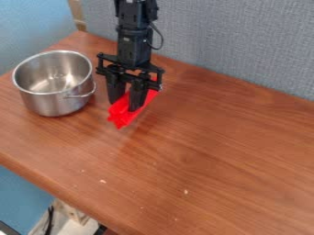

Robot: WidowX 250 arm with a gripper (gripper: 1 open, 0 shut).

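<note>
My black gripper point(128, 90) points down over the wooden table, shut on a flat red object point(124, 117) that sticks out below its fingers, tilted. The red object's upper part is partly hidden by the gripper. A steel pot point(53, 83) with a side handle stands just left of the gripper, apart from it.
The wooden table point(227, 161) is clear to the right and in front. A grey padded wall point(240, 37) runs along the back, and a light blue surface point(25, 27) lies beyond the table's left edge.
</note>
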